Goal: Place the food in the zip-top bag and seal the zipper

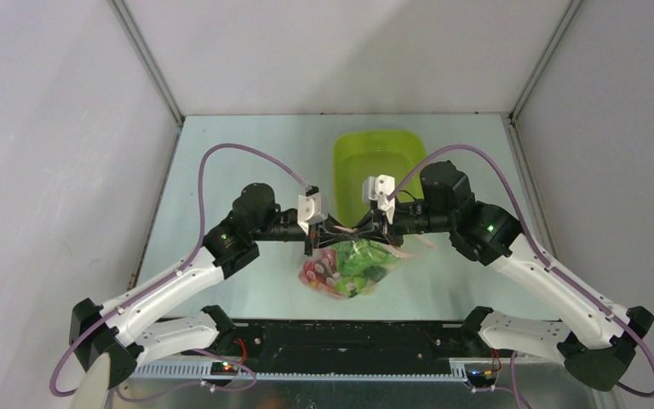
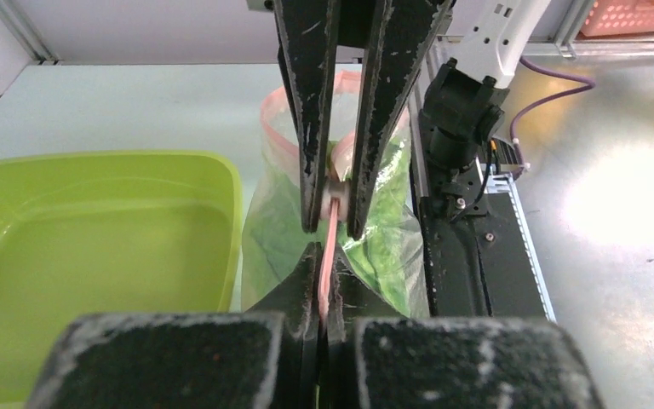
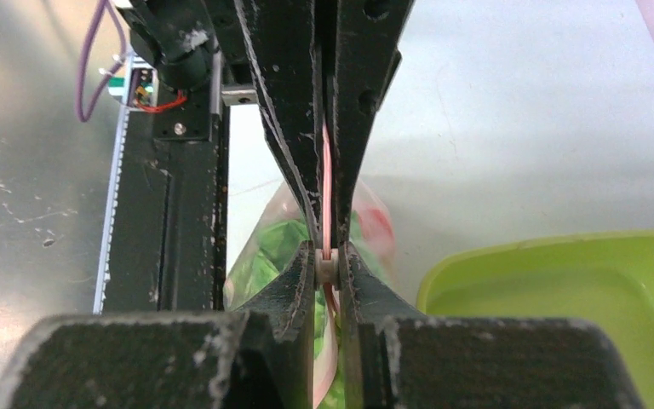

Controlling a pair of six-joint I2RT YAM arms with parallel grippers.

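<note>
The clear zip bag [image 1: 349, 273] with pink zipper strips holds green leafy food and red pieces at the table's front middle. My left gripper [image 1: 341, 228] and right gripper [image 1: 366, 228] meet nose to nose at its mouth. In the left wrist view the pink zipper strip [image 2: 328, 268] runs between my left fingers, which are shut on it, toward the other gripper's fingertips. In the right wrist view, my right fingertips [image 3: 326, 268] are shut on the strip, with the bag hanging behind and below.
An empty green tray [image 1: 379, 158] sits behind the bag. The table [image 1: 230, 153] is clear at the back left and at the right. The table's front edge lies just before the bag.
</note>
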